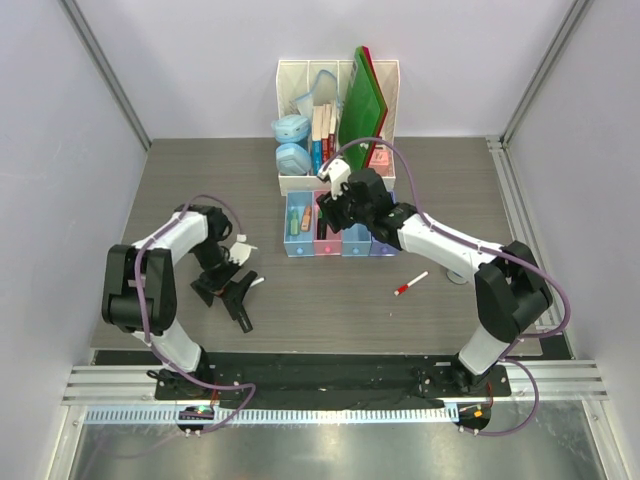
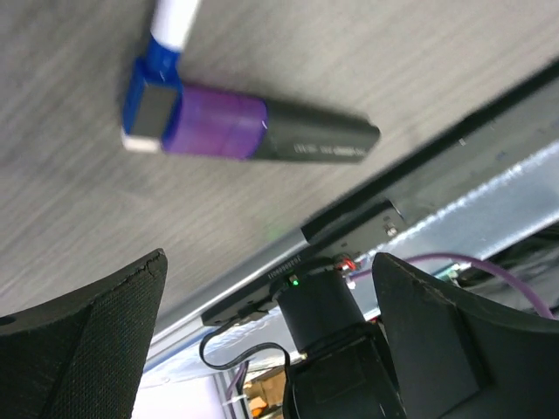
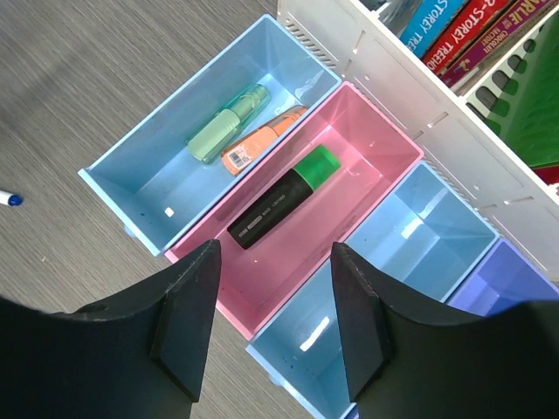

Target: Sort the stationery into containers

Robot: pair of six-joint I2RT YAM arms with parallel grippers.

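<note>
My left gripper (image 1: 225,288) is open, low over the purple-and-black marker (image 2: 214,122), which lies on the table with a blue-and-white pen (image 2: 173,26) at its end. My right gripper stands open above the bins. The pink bin (image 3: 293,262) holds a black, green-capped marker (image 3: 272,205); the left blue bin (image 3: 153,131) holds a green bottle (image 3: 214,135) and an orange item (image 3: 258,144). A red-and-white marker (image 1: 412,283) lies on the table at the right.
Behind the bins a white rack (image 1: 292,182) holds books, pouches and a green folder (image 1: 362,105). A round object (image 1: 457,276) sits near the right arm. The middle front of the table is clear.
</note>
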